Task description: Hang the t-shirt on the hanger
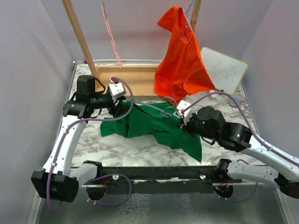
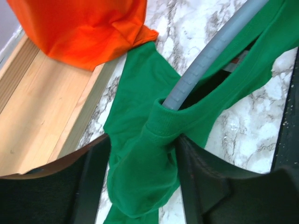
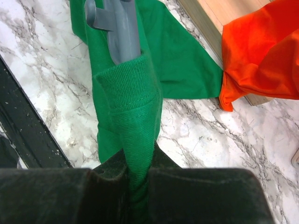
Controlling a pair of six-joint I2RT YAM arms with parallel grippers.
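Observation:
The green t-shirt (image 1: 154,130) lies on the marble table with a grey-blue hanger (image 1: 154,107) inside its neck opening; in the left wrist view the hanger's arm (image 2: 201,60) runs into the cloth. My left gripper is at that end, its fingers part open around bunched green fabric (image 2: 140,182); whether they grip it is unclear. My right gripper is shut on the shirt's ribbed collar, just beyond the hanger's other visible end (image 3: 121,42).
An orange shirt (image 1: 182,60) hangs at back right over the wooden box (image 1: 126,77). A whiteboard (image 1: 224,67) stands at the right back. Pink hangers (image 1: 110,32) hang above the left gripper.

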